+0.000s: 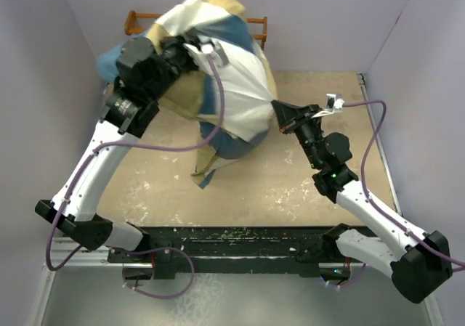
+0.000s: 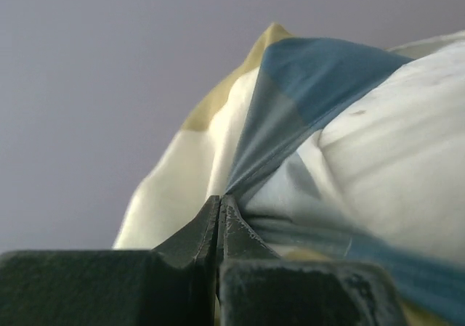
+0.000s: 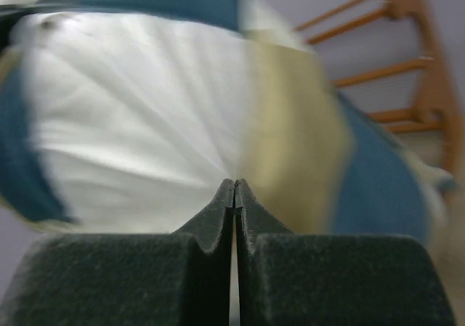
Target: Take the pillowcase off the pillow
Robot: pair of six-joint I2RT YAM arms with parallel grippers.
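Held high over the table, the pillowcase [image 1: 185, 94] has yellow, white and blue stripes and hangs in folds. My left gripper is shut, pinching gathered striped cloth at its tips; in the top view this arm is blurred and covers part of the bundle. To the right, my right gripper [image 1: 275, 104] is shut on white cloth [image 1: 243, 79], drawn taut toward its tips. In the right wrist view the same white cloth [image 3: 145, 108] fans out in creases from the fingertips. Whether this white part is pillow or case stripe, I cannot tell.
A wooden rack [image 1: 258, 28] stands behind the bundle at the table's back edge. The tan table [image 1: 290, 188] is bare at the front and right. Grey walls [image 1: 421, 72] close in on both sides.
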